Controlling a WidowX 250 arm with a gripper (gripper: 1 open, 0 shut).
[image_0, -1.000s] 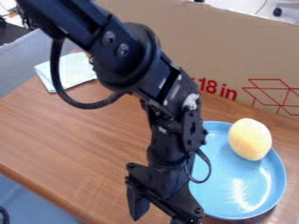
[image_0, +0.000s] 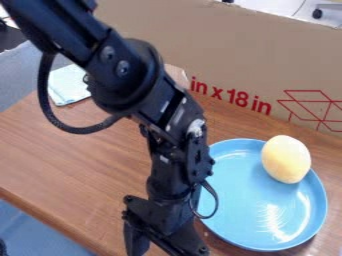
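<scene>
The black arm reaches down from the upper left to its gripper (image_0: 158, 232) at the table's front edge, left of the blue plate (image_0: 274, 225). The fingertips are low in the frame and partly cut off, so whether they are open or holding anything cannot be seen. A pale yellow egg-shaped object (image_0: 286, 159) rests on the back part of the plate.
A large cardboard box (image_0: 241, 50) stands along the back of the wooden table (image_0: 60, 160). A white cloth or paper (image_0: 70, 85) lies at the back left, partly behind the arm. The left part of the table is otherwise clear.
The arm and gripper have shifted left, away from the plate, by a small amount. The plate and yellow object have not moved.
</scene>
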